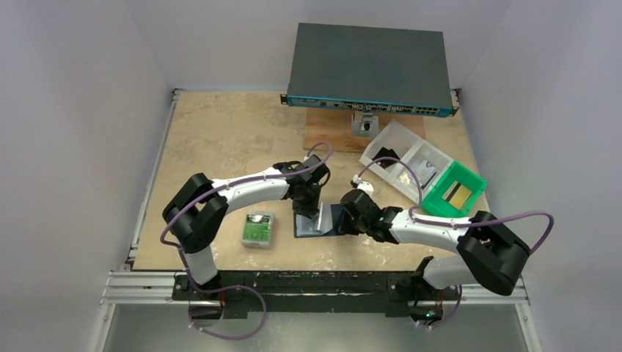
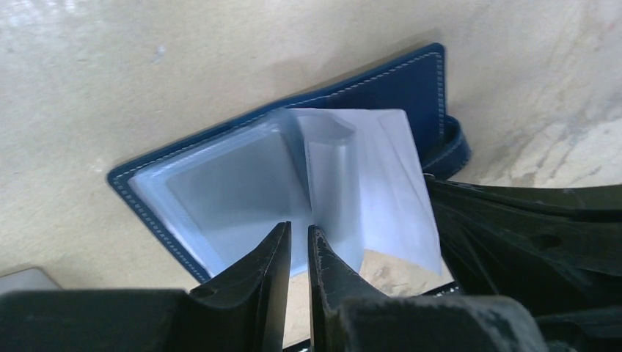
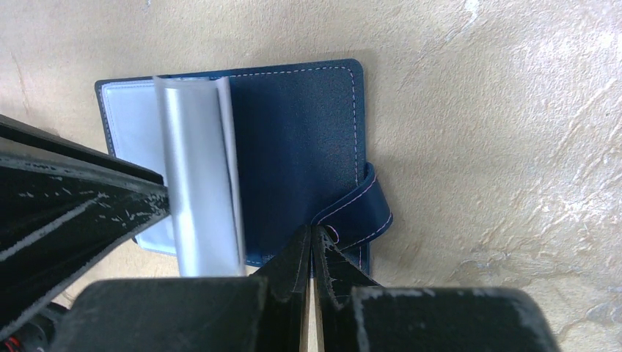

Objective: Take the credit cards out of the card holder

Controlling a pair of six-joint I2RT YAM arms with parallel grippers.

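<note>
A navy card holder (image 3: pixel 293 139) lies open on the table, with clear plastic sleeves (image 2: pixel 227 198) on it; one sleeve (image 3: pixel 198 169) is folded up. My left gripper is at the sleeves, its fingertips slightly apart; whether plastic is between them is unclear. My right gripper is shut at the holder's strap (image 3: pixel 356 209), pressing beside it on the navy cover. No card can be clearly made out in the holder.
A box with a green top (image 1: pixel 256 229) lies left of the holder. At the right are white and green bins (image 1: pixel 458 172); a large metal unit (image 1: pixel 367 62) stands at the back. The back-left table is clear.
</note>
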